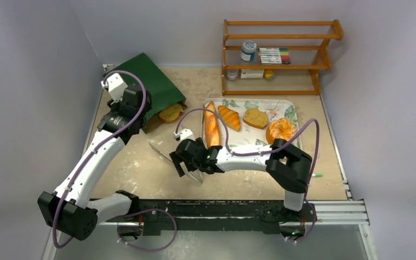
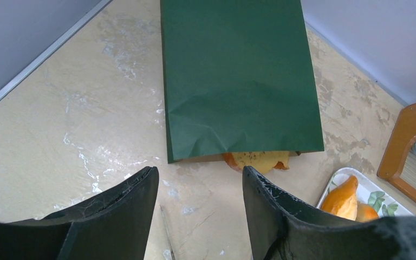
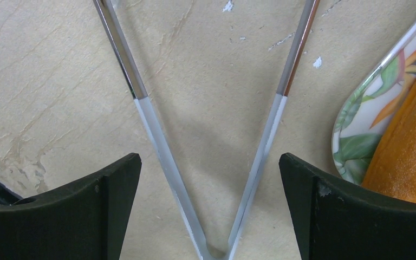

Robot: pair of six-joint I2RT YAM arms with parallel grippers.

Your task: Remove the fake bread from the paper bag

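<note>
The green paper bag lies on its side at the back left, its mouth facing the front. A slice of fake bread pokes partly out of that mouth; the rest of the bag's inside is hidden. In the left wrist view the bread shows under the bag's edge. My left gripper is open above the table in front of the bag, nothing between its fingers. Metal tongs lie spread in a V on the table. Over them my right gripper is open, its fingers outside both arms of the tongs.
A floral tray right of centre holds a baguette, a croissant, a bread slice and a round bread. Behind it stands a wooden rack. Bare table lies at the front left.
</note>
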